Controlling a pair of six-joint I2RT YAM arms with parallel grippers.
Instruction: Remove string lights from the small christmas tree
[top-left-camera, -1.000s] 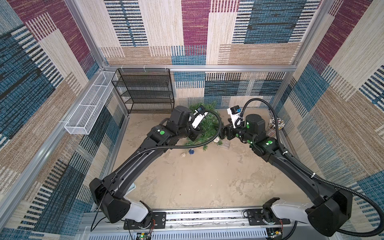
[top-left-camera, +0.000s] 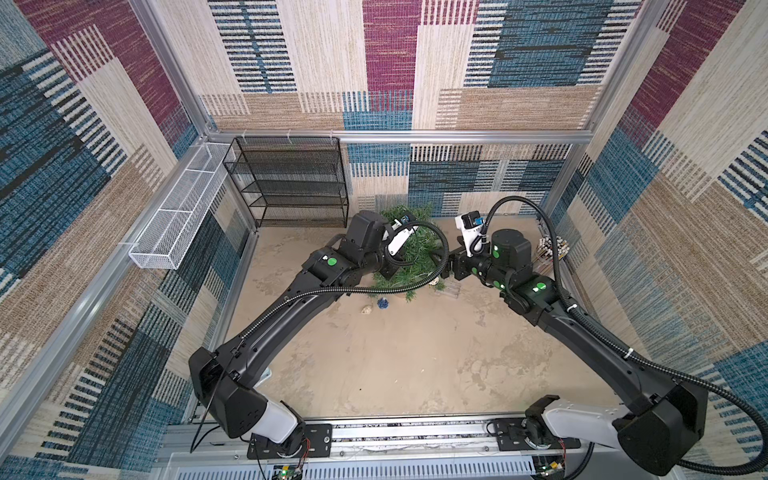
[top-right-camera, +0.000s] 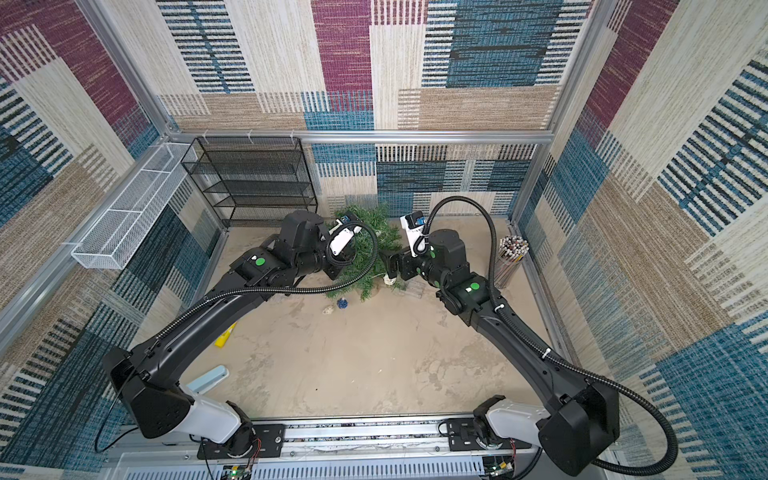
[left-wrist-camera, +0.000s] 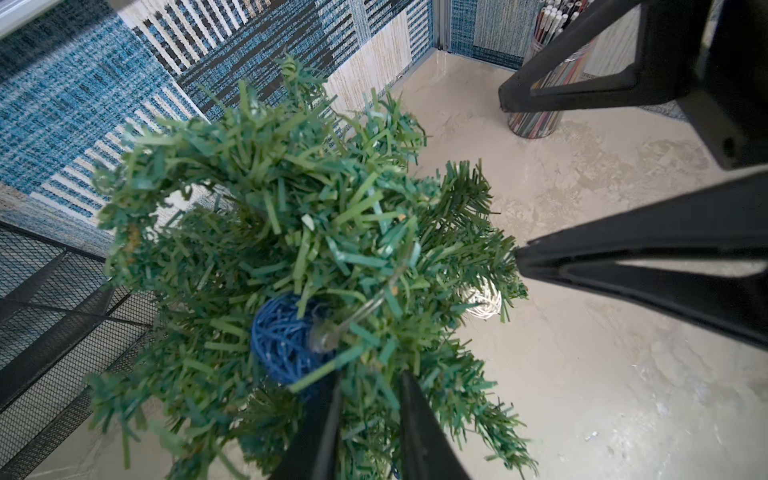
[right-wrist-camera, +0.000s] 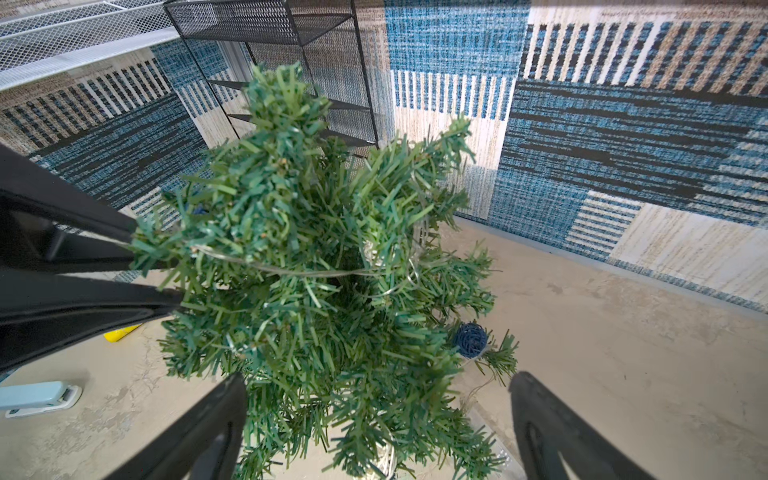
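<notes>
The small green tree (top-left-camera: 404, 220) stands at the back middle, partly hidden by both arms. In the left wrist view a thin clear strand (left-wrist-camera: 360, 316) crosses the branches beside a blue ball (left-wrist-camera: 284, 340); in the right wrist view a light wire (right-wrist-camera: 288, 272) runs across the front. My left gripper is over the tree, its blurred fingertips among the branches at the bottom of its view. My right gripper is open at the tree's right side, foliage between and beyond its fingertips, not gripped.
A black mesh shelf (top-left-camera: 288, 176) stands at back left, a white wire basket (top-left-camera: 176, 216) hangs on the left wall, and a pencil holder (top-right-camera: 509, 260) is at right. A stapler (top-right-camera: 208, 377) and yellow object (top-right-camera: 224, 336) lie at left. The front middle is clear.
In the top left view my left arm has shifted slightly right, toward the tree's middle. My right arm shows almost no movement.
</notes>
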